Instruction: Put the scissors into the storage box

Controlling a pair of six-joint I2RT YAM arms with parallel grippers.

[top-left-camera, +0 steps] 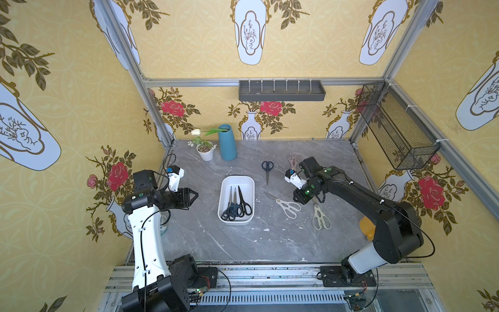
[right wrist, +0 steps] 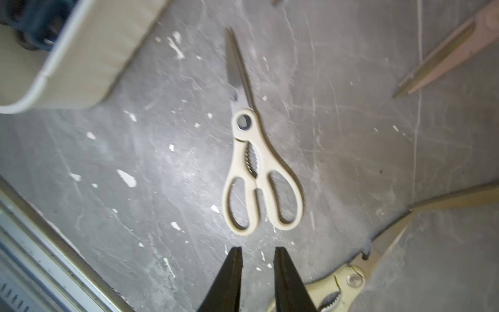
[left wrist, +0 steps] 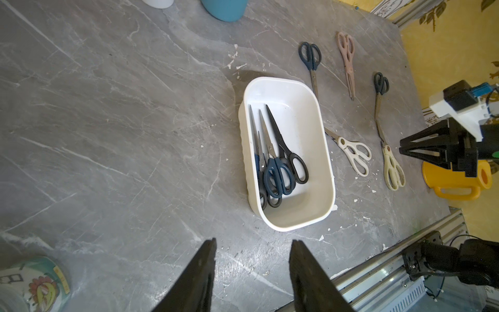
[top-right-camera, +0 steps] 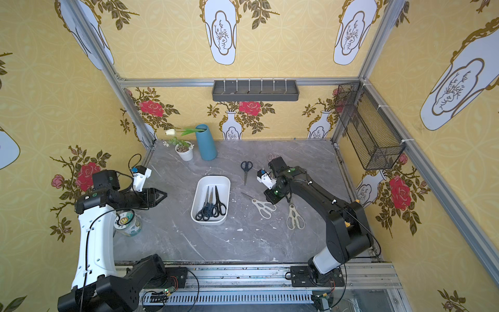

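Note:
A white storage box (top-left-camera: 223, 182) in mid-table holds several scissors (left wrist: 280, 176) with dark handles. Cream scissors (right wrist: 249, 135) lie flat to its right, blades toward the box. Just off their handle loops stands my right gripper, its fingers parted by a narrow gap with nothing between; the scissors are outside its fingers. Greenish-cream scissors (top-left-camera: 320, 218) rest nearer the front. Behind are dark blue scissors (top-left-camera: 267, 167) and pink scissors (left wrist: 346, 57); another dark-handled pair (left wrist: 381, 83) shows in the left wrist view. Left of the box, my left gripper is open and empty.
At the back left stand a teal vase (top-left-camera: 227, 145) and a potted plant (top-left-camera: 205, 150). A yellow container (left wrist: 452, 179) is at the right edge, and a patterned jar (top-right-camera: 127, 223) at the left. Table between left gripper and box is clear.

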